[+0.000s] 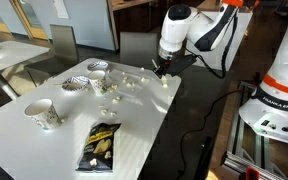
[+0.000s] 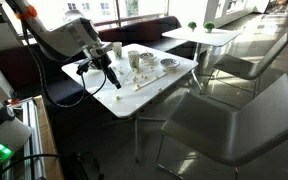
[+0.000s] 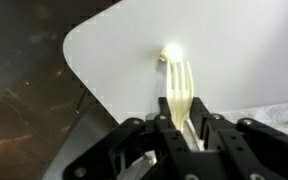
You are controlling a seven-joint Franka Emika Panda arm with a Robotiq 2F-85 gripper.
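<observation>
In the wrist view my gripper is shut on a fork point(image 3: 179, 88) with pale cream tines that point away from it. Just beyond the tine tips a small whitish piece point(image 3: 171, 52) lies near a rounded corner of the white table point(image 3: 114, 45); whether the tines touch it I cannot tell. From the first exterior view, the gripper point(image 1: 164, 74) hangs low over the table's right-hand edge. The second exterior view shows the gripper point(image 2: 116, 82) from the other side, where the fork is too small to make out.
A black snack bag point(image 1: 99, 147) lies on the table, with a patterned cup point(image 1: 43, 113) farther left. Toward the back stand another cup point(image 1: 98, 82) and a patterned bowl point(image 1: 74, 84). Several pale bits are scattered mid-table. A grey chair point(image 2: 209, 130) stands beside it.
</observation>
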